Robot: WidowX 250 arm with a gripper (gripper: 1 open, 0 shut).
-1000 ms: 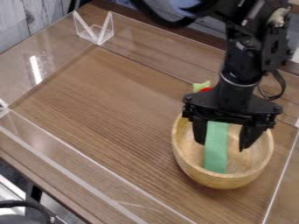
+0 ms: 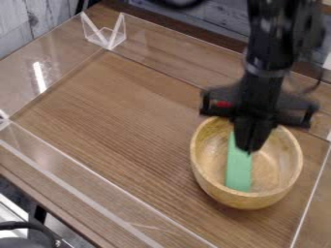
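Observation:
The black gripper (image 2: 258, 107) hangs over a light wooden bowl (image 2: 210, 167) at the right, blurred by motion; its fingertips are too smeared to show what is between them. Inside the bowl lies a long green object (image 2: 239, 165). A red object (image 2: 223, 103) behind the bowl is mostly hidden by the gripper.
The wooden table (image 2: 97, 126) is largely clear to the left and middle. A clear plastic piece (image 2: 106, 34) stands at the back left. A dark cable or hose is at the lower left corner.
The gripper has risen from low over the bowl and is now blurred, uncovering more of the green object. The bowl stays in about the same place.

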